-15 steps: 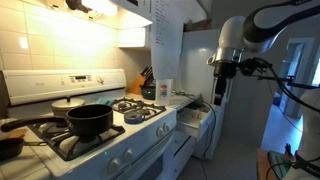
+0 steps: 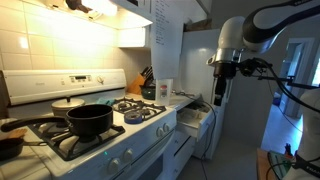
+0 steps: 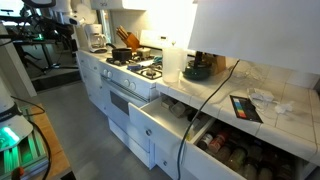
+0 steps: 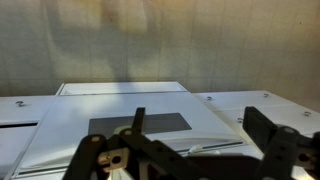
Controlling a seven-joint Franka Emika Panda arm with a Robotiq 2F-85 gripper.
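My gripper (image 2: 218, 98) hangs in the air right of the stove, pointing down, well apart from the counter. The wrist view shows two dark fingers (image 4: 137, 122) spread wide, with nothing between them. Below them are the white oven front and its dark window (image 4: 140, 124). A black pot (image 2: 90, 121) sits on the front burner of the white stove (image 2: 125, 155), with a lidded pot (image 2: 68, 104) behind it. A blue round item (image 2: 134, 117) rests near the stove's front edge. Beyond the stove, a drawer (image 3: 168, 116) is pulled out.
Further along, another pulled-out drawer (image 3: 240, 155) holds several jars. A knife block (image 2: 148, 90) and a white container (image 3: 174, 62) stand on the counter. A color chart (image 3: 244, 108) and a cloth (image 3: 262, 96) lie on the near countertop. The grey floor (image 3: 105, 140) is clear.
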